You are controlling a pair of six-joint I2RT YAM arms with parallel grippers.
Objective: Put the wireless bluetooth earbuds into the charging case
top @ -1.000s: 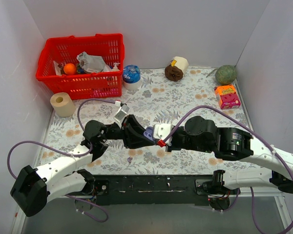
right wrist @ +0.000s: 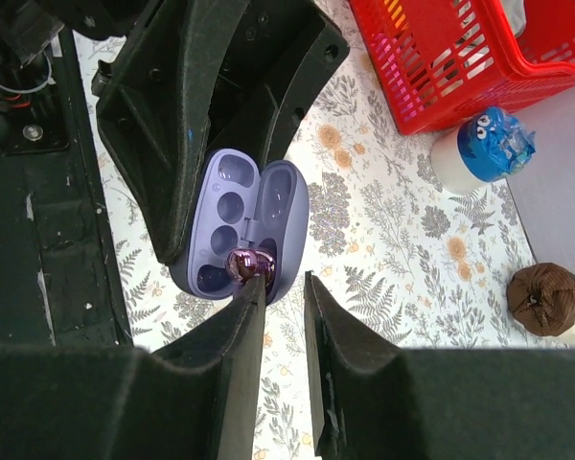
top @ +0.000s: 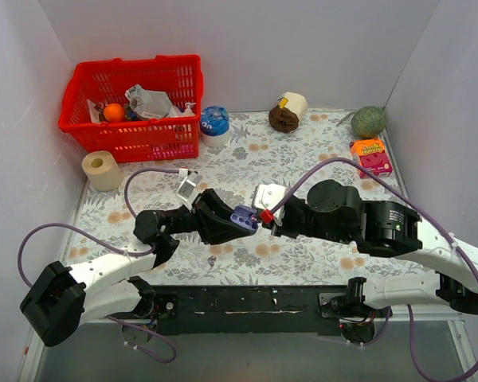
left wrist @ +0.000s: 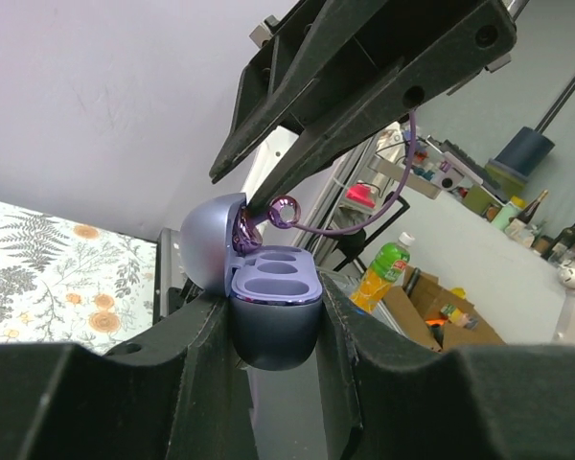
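Upright and with its lid open, the lavender charging case (left wrist: pixel 274 278) is clamped in my left gripper. A shiny purple earbud (right wrist: pixel 250 264) is at one end of the case, beside the lid; it sticks out at a slant, its rounded end (left wrist: pixel 285 212) outside. My right gripper is open above the case, its fingers apart, one fingertip (right wrist: pixel 259 292) close to the earbud; whether they touch I cannot tell. Other hollows in the case look empty. A second small purple earbud (top: pixel 212 260) lies on the table in front of the left gripper.
At the back left stands a red basket (top: pixel 131 143), with a paper roll (top: pixel 102 170) in front and a blue-topped jar (top: pixel 215 127) beside it. A brown-and-white object (top: pixel 287 113), a snack box (top: pixel 372 157) and a green ball (top: pixel 368 122) line the back. The front table is mostly clear.
The right gripper has shifted slightly away toward the back, and its cable has risen. The left arm has moved a little to the left with the case, more of which now shows.
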